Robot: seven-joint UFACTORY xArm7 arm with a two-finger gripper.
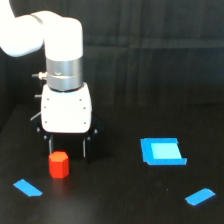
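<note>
A small red block (59, 165) stands on the black table at the left of the camera view. My gripper (67, 154) points down just above it in the picture, its two thin dark fingers (84, 148) set wide apart. No object shows held between them. The block appears slightly left of the middle of the gap, its top close to the level of the fingertips in the picture. How far apart the gripper and block are in depth, I cannot tell.
A pale square framed in blue tape (163, 152) lies right of centre. Blue tape strips mark the table at the front left (27, 188) and front right (200, 197). Dark curtains (150, 60) hang behind. The table between block and square is clear.
</note>
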